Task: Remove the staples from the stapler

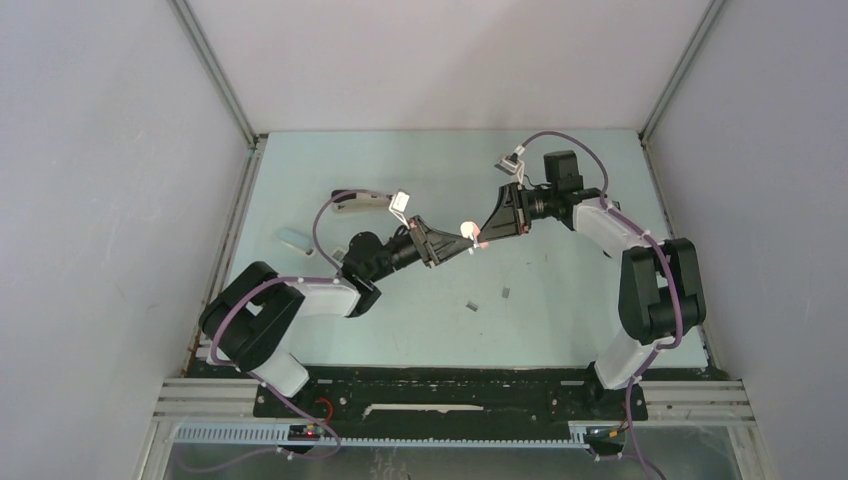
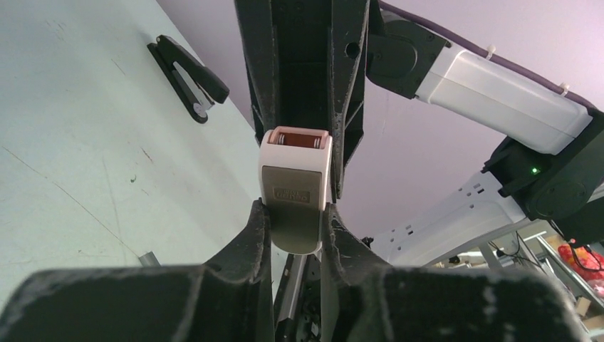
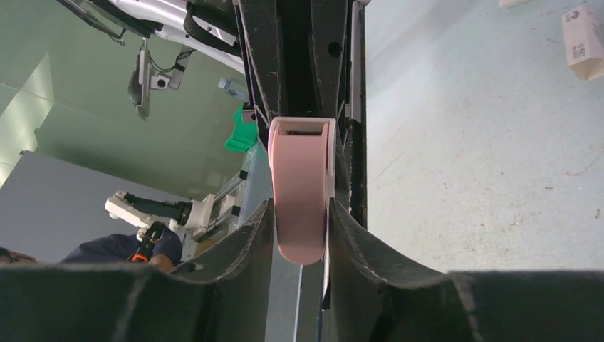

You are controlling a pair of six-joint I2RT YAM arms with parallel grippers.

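A small pink-and-white stapler (image 1: 474,232) is held in midair between my two grippers, with brown showing in its top slot in the left wrist view. My left gripper is closed around its grey-faced side (image 2: 290,221). My right gripper has its fingertips on either side of the pink body (image 3: 299,192), which it grips from the other end. A black stapler (image 2: 186,71) lies on the table in the left wrist view.
In the top view, a long pale object (image 1: 360,205) and a light blue item (image 1: 296,241) lie on the left, and small grey pieces (image 1: 472,306) lie at the front middle. A white carton (image 3: 582,39) shows in the right wrist view.
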